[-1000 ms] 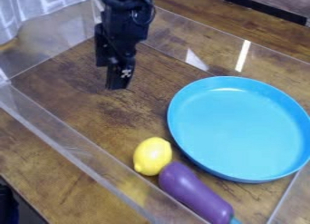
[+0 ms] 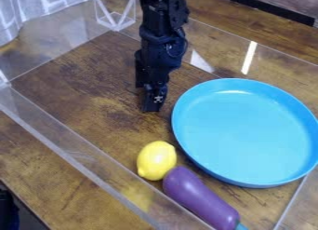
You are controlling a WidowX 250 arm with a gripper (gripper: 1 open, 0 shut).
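My black gripper [image 2: 154, 92] hangs low over the wooden board, just left of the blue plate [image 2: 243, 129]; whether anything is between its dark fingers is hard to see. A yellow lemon-like object [image 2: 156, 160] lies at the plate's lower left, and a purple eggplant [image 2: 199, 196] lies below it to the right.
Clear walls or panels edge the board at left and back. The wooden surface [image 2: 74, 94] left of the gripper is bare.
My gripper has moved right from the left-centre and come lower, beside the plate. The plate, lemon and eggplant have not moved.
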